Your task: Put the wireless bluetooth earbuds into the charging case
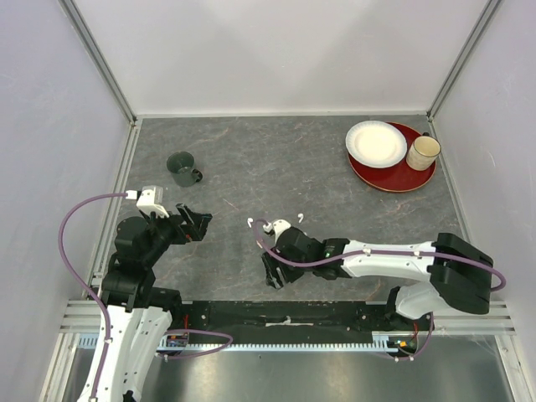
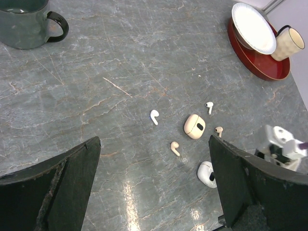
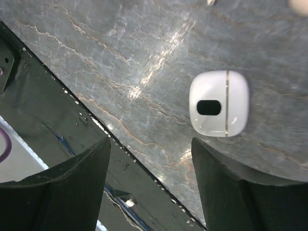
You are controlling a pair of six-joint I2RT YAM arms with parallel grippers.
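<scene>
In the left wrist view a white charging case (image 2: 207, 174) and a beige charging case (image 2: 194, 126) lie apart on the grey table. Around them are a white earbud (image 2: 154, 117), a second white earbud (image 2: 209, 107), a beige earbud (image 2: 174, 148) and another beige earbud (image 2: 219, 130). Over the table's left side, my left gripper (image 1: 195, 223) stands open and empty. My right gripper (image 1: 274, 273) hovers near the front edge, its fingers part open and nothing between them. From the right wrist, the white case (image 3: 219, 104) appears closed, ahead and right of the fingers (image 3: 231, 187).
At the back left stands a dark green mug (image 1: 182, 168). A red tray (image 1: 399, 177) at the back right bears a white plate (image 1: 376, 144) and a cream cup (image 1: 423, 152). The table's middle back is clear.
</scene>
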